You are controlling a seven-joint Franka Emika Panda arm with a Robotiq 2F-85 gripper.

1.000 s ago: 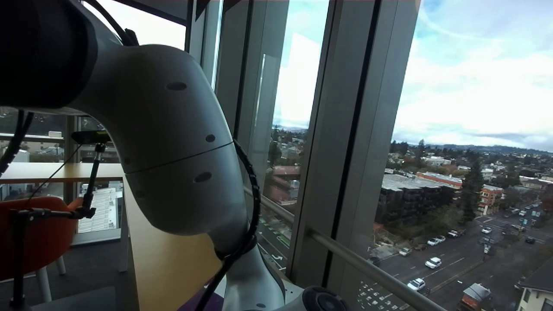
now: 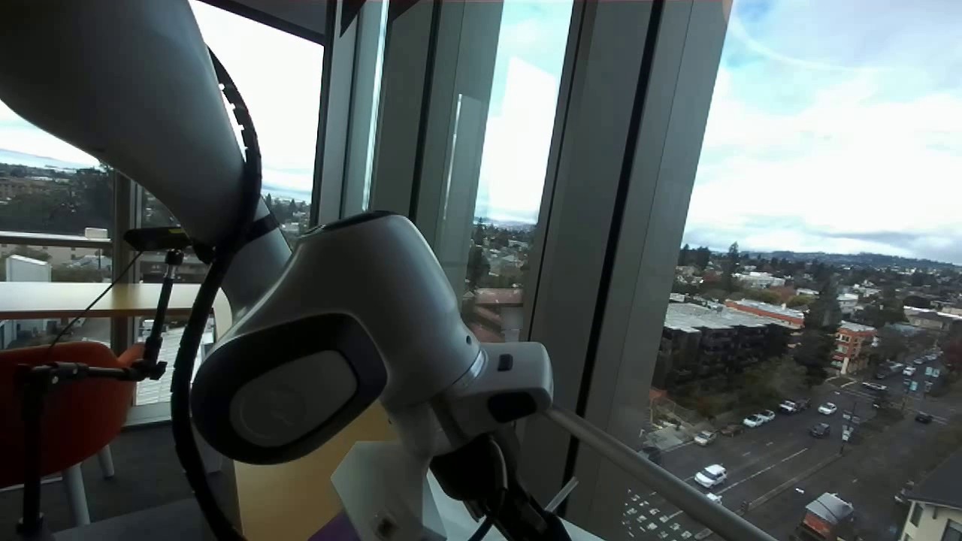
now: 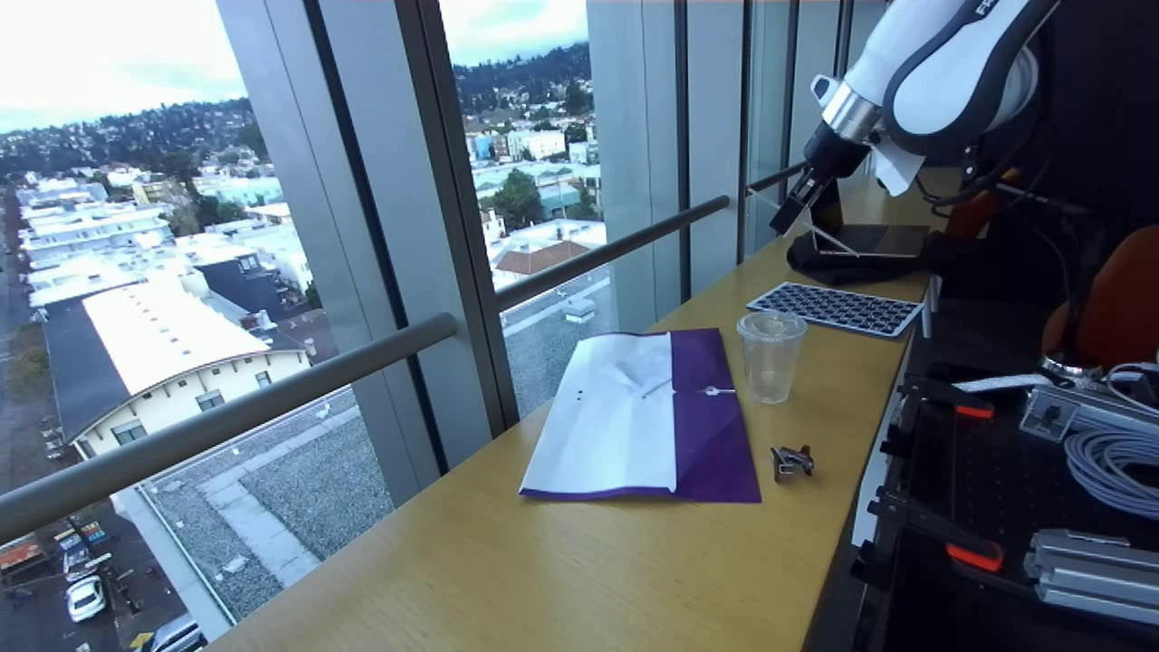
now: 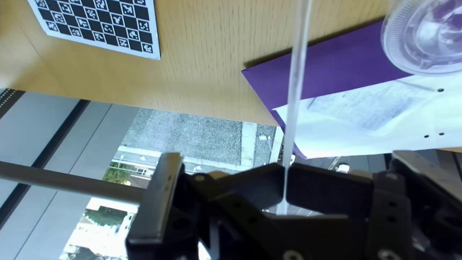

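A thin translucent straw (image 4: 296, 73) is pinched between the black fingers of my gripper in the wrist view, its long end reaching up past the frame's top. In exterior view 2 the gripper (image 3: 788, 217) hangs tilted at the far right end of the table, with the straw (image 3: 834, 241) sticking out of it. A clear plastic cup with a lid (image 3: 771, 353) stands upright on the table, well apart from the gripper; its lid (image 4: 426, 37) shows at the wrist view's upper right. Exterior view 1 shows mostly the arm, with the fingertips out of sight.
Beside the cup lies a purple folder (image 3: 712, 435) with white paper (image 3: 614, 413). A checkered board (image 3: 837, 309), a small metal clip (image 3: 792, 462) and a dark laptop-like object (image 3: 875, 241) are also on the table. A railing (image 3: 608, 255) runs along the window. The table's front end is bare.
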